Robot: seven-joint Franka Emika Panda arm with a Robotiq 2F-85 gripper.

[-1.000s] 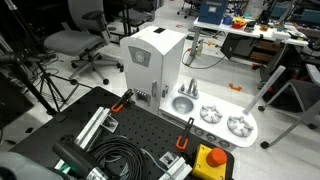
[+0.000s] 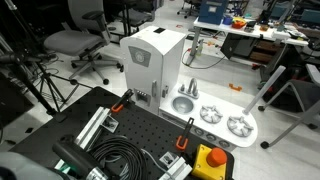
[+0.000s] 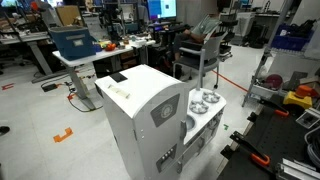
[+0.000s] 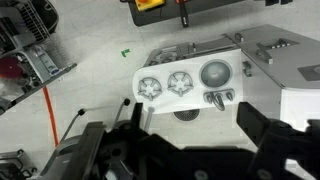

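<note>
In the wrist view my gripper hangs over the toy kitchen with its two dark fingers spread wide, open and with nothing visible between them. Below lies the white countertop (image 4: 180,100), with a round grey sink basin (image 4: 215,73), a silver faucet (image 4: 218,98) and two burners (image 4: 150,87). The tall white cabinet (image 2: 153,62) stands beside the sink (image 2: 183,104); its door looks closed in exterior view 1. Neither exterior view shows the gripper.
A dark table (image 2: 140,135) borders the kitchen, carrying coiled black cable (image 2: 118,158), orange-handled clamps (image 2: 182,142) and a yellow box with a red-orange button (image 2: 216,157). An office chair (image 2: 78,40) stands behind. The countertop has no loose objects on it.
</note>
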